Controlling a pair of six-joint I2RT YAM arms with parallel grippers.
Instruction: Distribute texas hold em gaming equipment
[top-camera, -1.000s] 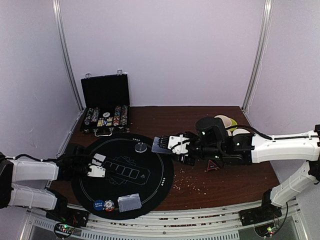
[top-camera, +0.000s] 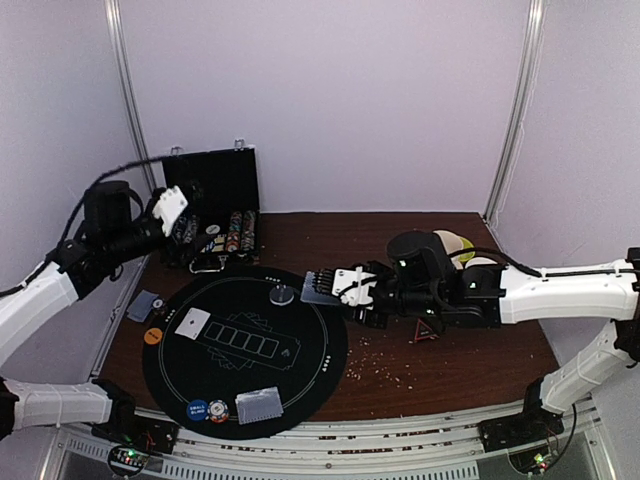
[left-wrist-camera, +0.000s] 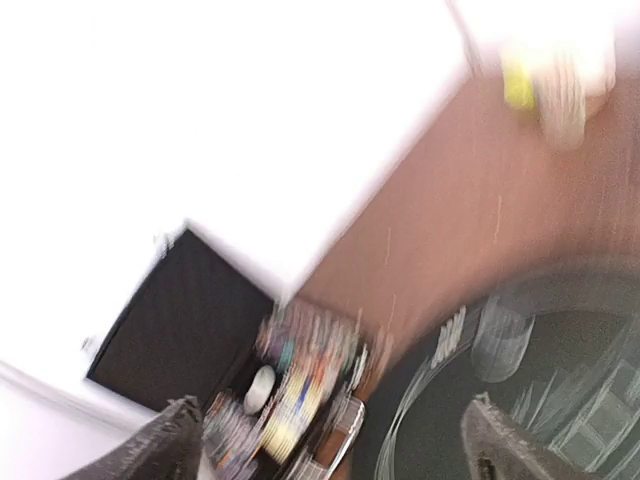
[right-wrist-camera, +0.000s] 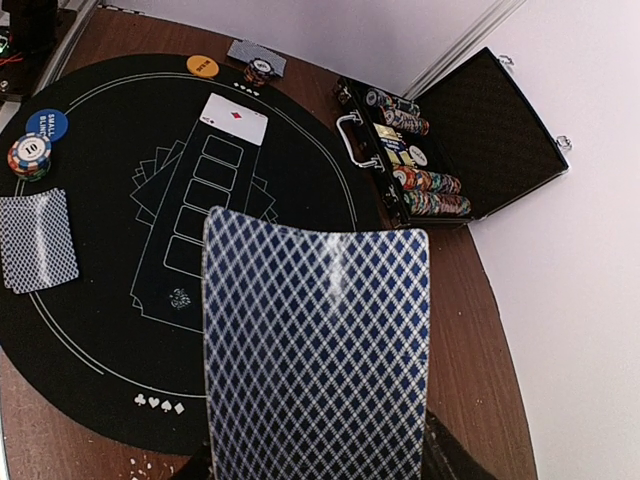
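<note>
In the right wrist view my right gripper is shut on a blue-backed playing card stack (right-wrist-camera: 316, 340), held above the mat's right edge. My left gripper is open and empty, raised near the open chip case (top-camera: 210, 205); its view is blurred. On the round black mat (top-camera: 330, 370) lie a face-up card (right-wrist-camera: 234, 118), a face-down pair of cards (top-camera: 259, 404), a blue small blind button (top-camera: 197, 410), and chips (right-wrist-camera: 30, 155) beside it. At the far left edge are an orange button (top-camera: 152, 336), more face-down cards (top-camera: 143, 305) and a small chip stack (right-wrist-camera: 259, 71).
A clear round object (top-camera: 281, 294) stands on the mat near its back edge. White and yellow bowls (top-camera: 455, 243) sit at the back right, behind my right arm. Small crumbs and a red triangular item (top-camera: 425, 331) lie on the wooden table (top-camera: 350, 240).
My left arm has swung up and back from the mat's left side toward the case. Face-down cards, a chip stack and the orange button now show there. The right arm stays put.
</note>
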